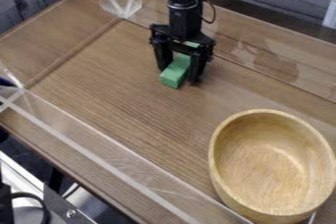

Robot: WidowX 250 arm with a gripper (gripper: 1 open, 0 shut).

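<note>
My black gripper (182, 41) is over a green object (175, 71) near the upper middle of the wooden table, its dark fingers around it. Whether the fingers are closed on it is hard to tell, as the dark parts overlap.
A large tan round bowl (269, 161) fills the lower right. The left and middle of the table (92, 100) are clear. A dark cable lies at the lower left edge, and clear plastic panels edge the table.
</note>
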